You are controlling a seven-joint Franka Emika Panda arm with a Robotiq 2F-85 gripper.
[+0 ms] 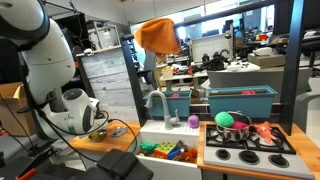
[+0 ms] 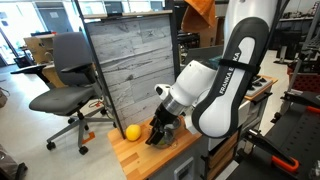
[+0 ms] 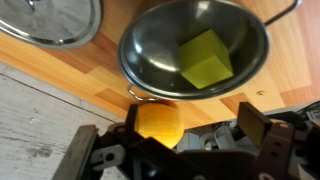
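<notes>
A metal pot (image 3: 150, 60) with a green block (image 3: 205, 60) inside fills the upper middle of the wrist view. Close beside its handle lies a round yellow-orange object (image 3: 160, 124), also seen as a yellow ball (image 2: 133, 131) on the wooden counter in exterior view 2. My gripper is open above them, its dark fingers (image 3: 265, 140) wide apart. The yellow object shows near the left finger, partly covered by it; nothing is gripped. In exterior view 2 my gripper (image 2: 160, 130) points down over the counter, just right of the ball.
A round metal lid (image 3: 50, 15) lies beside the pot. A light wooden panel (image 1: 108, 85) stands behind the work area. Further right are the sink faucet (image 1: 157, 103), a sink of colourful blocks (image 1: 175, 152) and a stove (image 1: 245, 150) carrying another pot (image 1: 232, 130).
</notes>
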